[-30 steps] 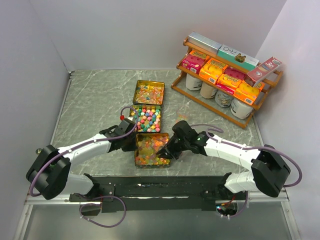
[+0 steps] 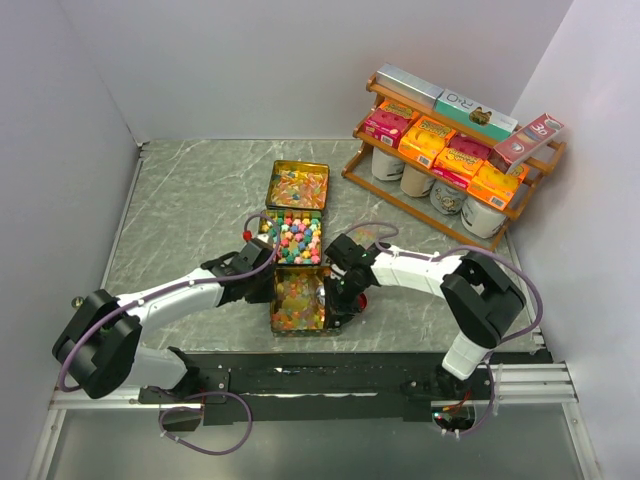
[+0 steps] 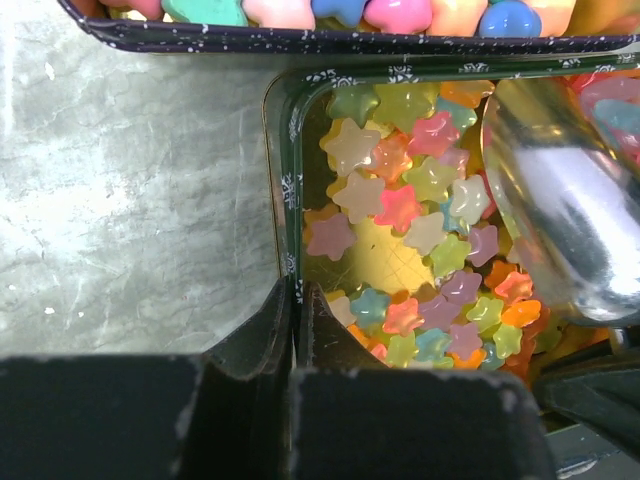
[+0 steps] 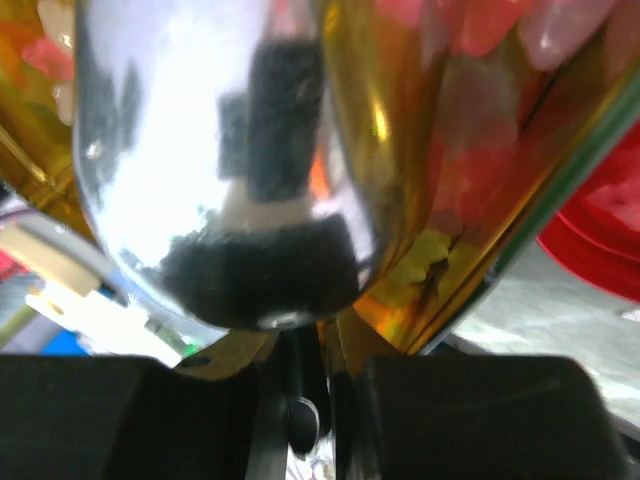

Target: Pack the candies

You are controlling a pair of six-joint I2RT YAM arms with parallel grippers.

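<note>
My left gripper is shut on the left rim of the nearest candy tray [image 2: 272, 318], one finger on each side of its wall. Inside that tray lie translucent star candies [image 3: 400, 207]. Within its right part is a shiny metal scoop [image 3: 570, 190], its rounded back facing the right wrist camera. The fingers of my right gripper stand on either side of the dark scoop handle [image 4: 302, 400]; how firmly they clasp it cannot be told. What the scoop's bowl holds is hidden.
Behind the near tray sit a tray of bright opaque candies [image 2: 293, 238] and a third with translucent candies [image 2: 300, 188]. A red round container [image 4: 615, 205] stands beside the near tray on the right. At the back right is a shelf [image 2: 398, 203] with boxes and jars.
My right arm has swung round and its gripper has shifted slightly right and towards the front, with its wrist turned. The left arm and the trays have stayed in place.
</note>
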